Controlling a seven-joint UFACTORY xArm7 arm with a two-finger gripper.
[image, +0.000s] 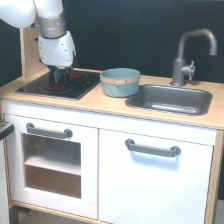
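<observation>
A blue-green pot (120, 83) sits upright on the wooden counter, between the black stove top and the sink. The white robot arm comes down from the upper left, and its dark gripper (63, 77) is low over the back part of the stove top (50, 89), to the left of the pot and apart from it. The fingers look dark against the dark stove, so their opening and anything between them cannot be made out.
Right of the pot lies a metal sink (170, 99) with a tall grey faucet (180, 68) behind it. Below the counter (110, 106) are a window-fronted oven door (52, 165) and a white cabinet door (150, 180), each with a dark handle. Bare counter runs along the front edge.
</observation>
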